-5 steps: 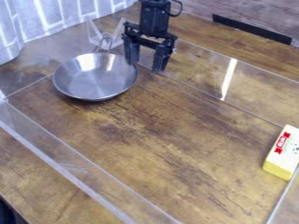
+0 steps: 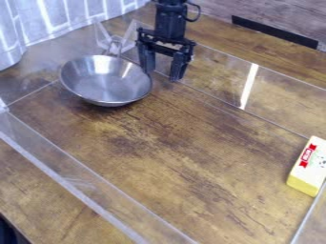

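Observation:
My black gripper [image 2: 163,55] hangs at the top centre of the camera view, its fingers apart and pointing down, just behind and right of a large steel pan [image 2: 105,82]. The pan rests on the wooden surface toward the left, its handle angled up to the back. Nothing shows between the fingers.
A yellow block [image 2: 307,170] with a red-and-white label lies at the right edge. Clear plastic walls line the sides and back of the wooden floor [image 2: 173,162]. The middle and front of the floor are clear.
The pan has shifted very slightly to the right. My gripper looks almost unmoved.

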